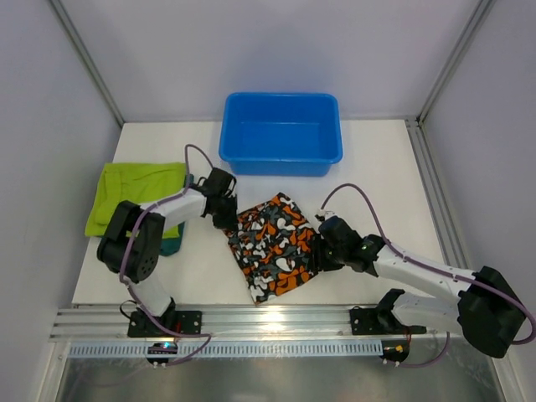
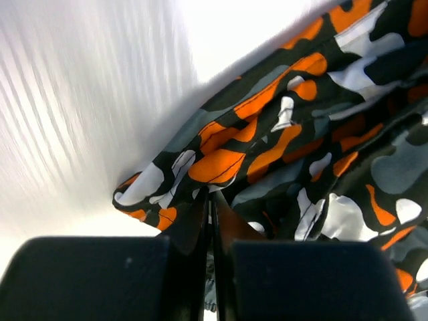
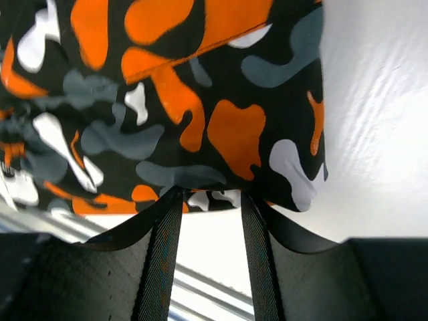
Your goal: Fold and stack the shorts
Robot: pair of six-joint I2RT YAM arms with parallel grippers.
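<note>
Camouflage shorts (image 1: 270, 251) in black, orange, grey and white lie spread at the table's centre front. My left gripper (image 1: 230, 219) is at their upper left corner, shut; in the left wrist view its fingertips (image 2: 209, 200) press into the fabric, and whether cloth is between them is hard to tell. My right gripper (image 1: 316, 255) is at their right edge; in the right wrist view its fingers stand apart at a doubled edge of the fabric (image 3: 234, 147), with the tips partly under or against it.
A green folded cloth (image 1: 130, 188) with darker teal fabric beneath lies at the left. An empty blue bin (image 1: 280, 159) stands at the back centre. White table (image 1: 385, 167) is bare at the right; metal rails run along the front.
</note>
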